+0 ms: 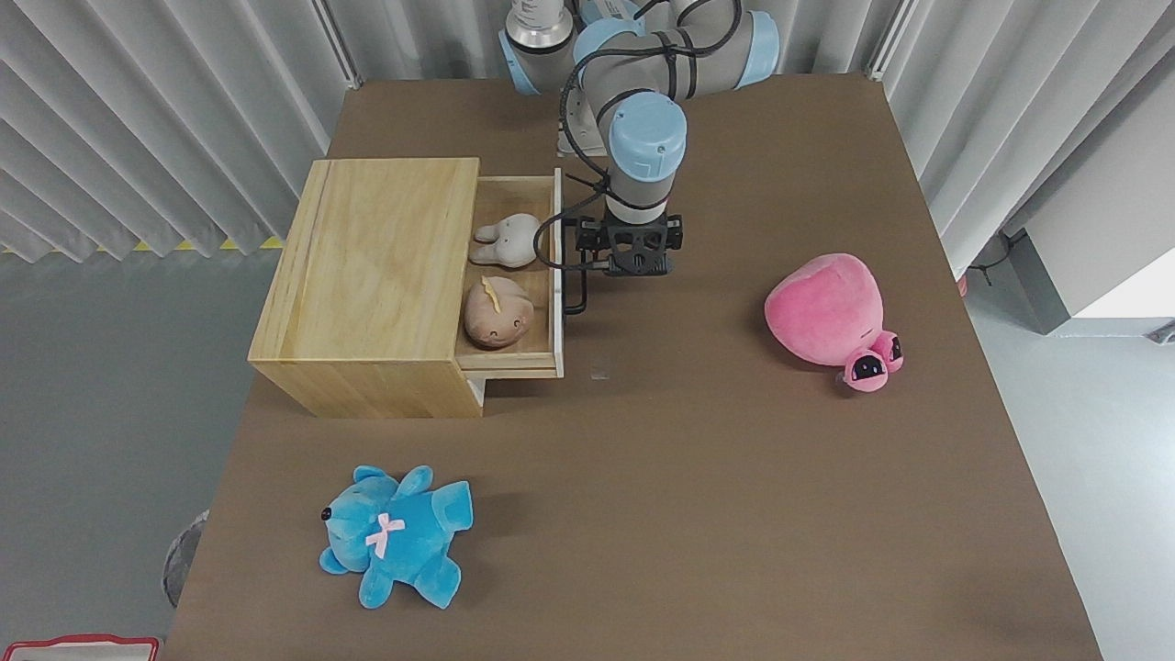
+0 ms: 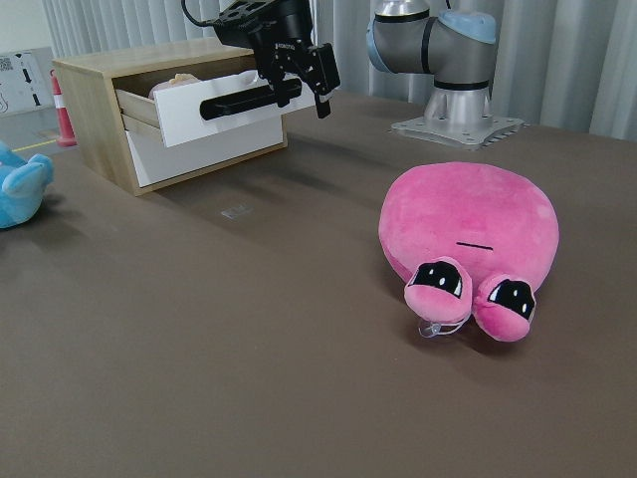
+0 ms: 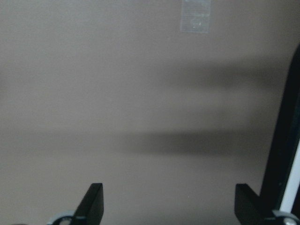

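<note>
A wooden cabinet (image 1: 363, 281) has its top drawer (image 1: 520, 362) pulled out, holding a white plush (image 1: 514, 241) and a pinkish-beige plush (image 1: 497, 312). My gripper hangs just outside the drawer's front, by its black handle (image 2: 244, 100). In the wrist view its fingers stand apart, with bare tabletop between them and the dark handle along the right edge.
A pink plush (image 1: 826, 314) lies on the right of the table (image 1: 749, 518); a blue bear (image 1: 397, 534) lies at the front left. The robot's base (image 2: 458, 127) stands at the back. The middle and front right of the table are clear.
</note>
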